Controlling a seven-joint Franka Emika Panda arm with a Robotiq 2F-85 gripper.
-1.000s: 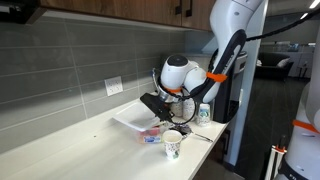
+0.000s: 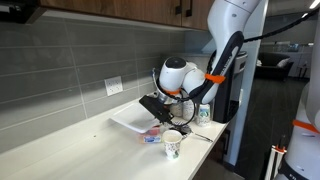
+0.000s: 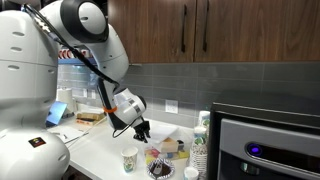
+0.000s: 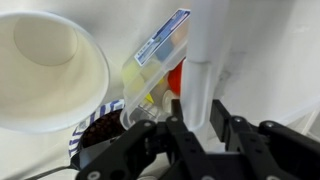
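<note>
A slim, pale grey-white object rises from my gripper in the wrist view; the fingers appear shut on its lower end. What it is, I cannot tell. In exterior view 1 my gripper hangs over the counter, above and behind a white cup. From the other side, exterior view 2 has the gripper above the same cup. The cup's wide white rim fills the left of the wrist view. A clear-sided package with colored parts lies beneath the gripped object.
A white tray is held in my gripper above the counter, near the back wall. Exterior view 2 also has a bowl with dark contents, a white canister and a large oven at the right. The left counter in exterior view 1 is clear.
The arm has shifted slightly over the last second, its upper links a little to the left. The cup and package stay where they were.
</note>
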